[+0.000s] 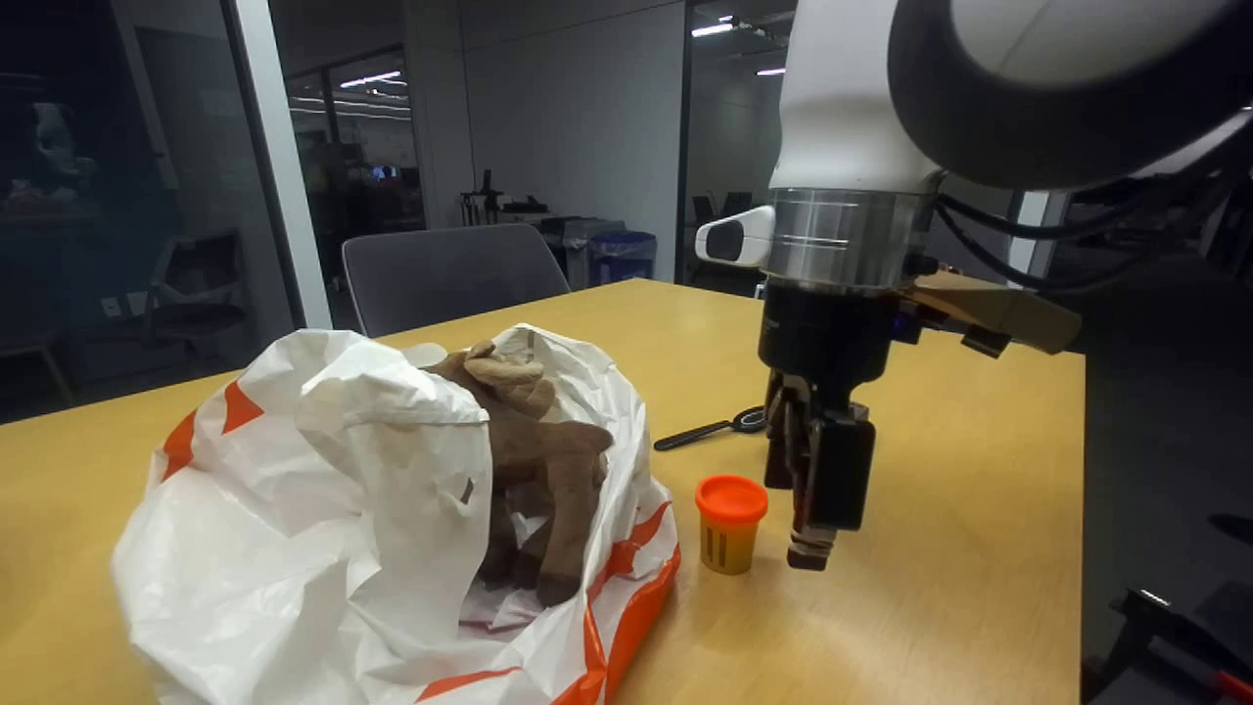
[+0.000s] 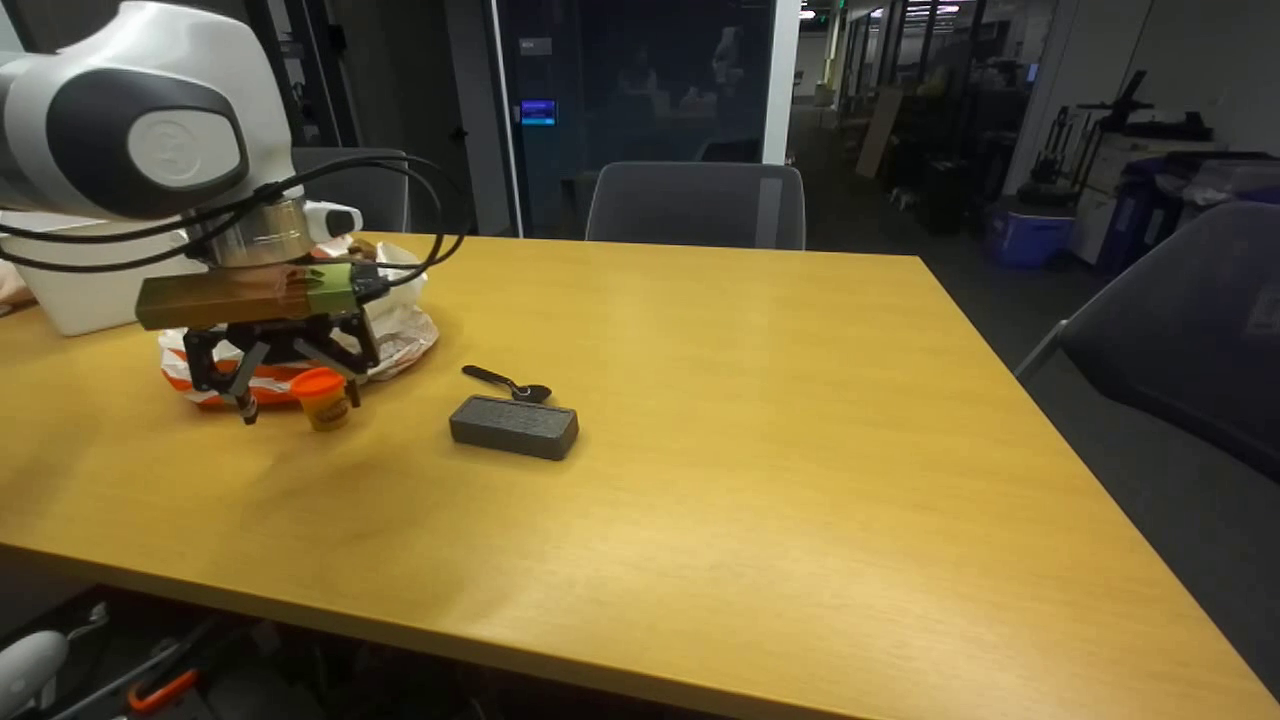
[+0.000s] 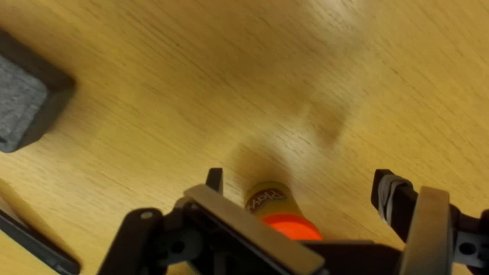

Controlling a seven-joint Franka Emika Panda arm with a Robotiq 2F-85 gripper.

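Note:
A small Play-Doh tub (image 1: pixel 728 540) with an orange lid stands upright on the table, just beside the plastic bag. My gripper (image 1: pixel 796 517) points down close to it and is open, its fingers spread apart. In the wrist view the tub (image 3: pixel 271 201) shows low down between the two fingertips, nearer the left one, with its lid partly covered by the gripper. From the second exterior view, the gripper (image 2: pixel 300 406) appears right by the tub (image 2: pixel 321 402); no grip on it is visible.
A white and orange plastic bag (image 1: pixel 270 529) holds a brown plush toy (image 1: pixel 570 505). A black spoon (image 2: pixel 492 379) and a grey block-shaped eraser (image 2: pixel 513 427) lie farther along. Bare table (image 2: pixel 780 480) stretches beyond them.

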